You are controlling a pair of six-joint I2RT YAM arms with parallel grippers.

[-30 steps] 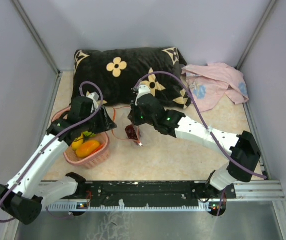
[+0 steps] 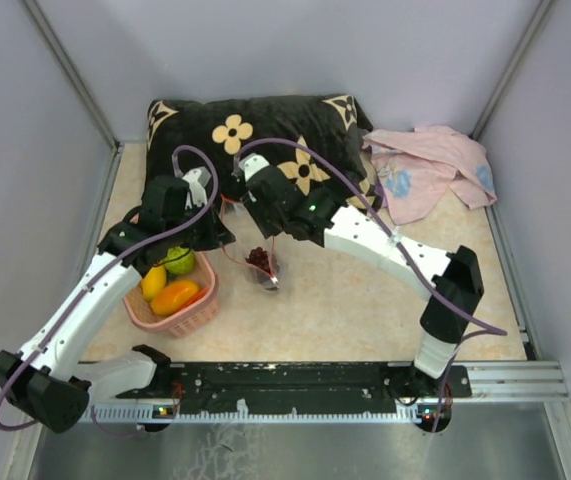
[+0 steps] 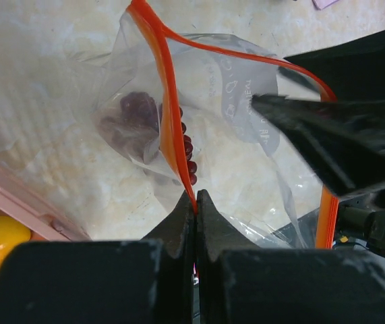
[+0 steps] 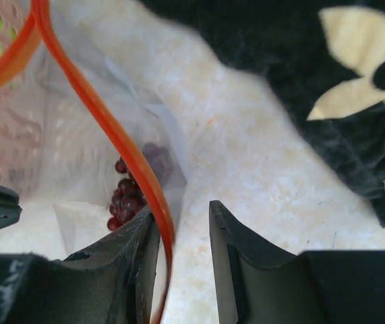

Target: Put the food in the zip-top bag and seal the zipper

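A clear zip top bag (image 3: 246, 101) with an orange zipper rim stands with its mouth spread wide. Dark red grapes (image 2: 260, 261) lie inside it, seen through the plastic in both wrist views. My left gripper is shut on the bag's rim, with the orange strip (image 3: 173, 121) running down between its fingertips. On the bag's other side, my right gripper is open. In the right wrist view, the orange zipper strip (image 4: 135, 162) passes across its left finger (image 4: 121, 270).
The pink basket (image 2: 187, 322) beside the left gripper holds a yellow-orange fruit (image 2: 175, 297) and a green one (image 2: 179, 262). A black flowered pillow (image 2: 255, 130) lies behind, a pink cloth (image 2: 430, 165) at the back right. The front right tabletop is clear.
My left gripper's fingers have shut on the bag's rim. The right gripper has opened, and its arm has moved leftward and toward the back.
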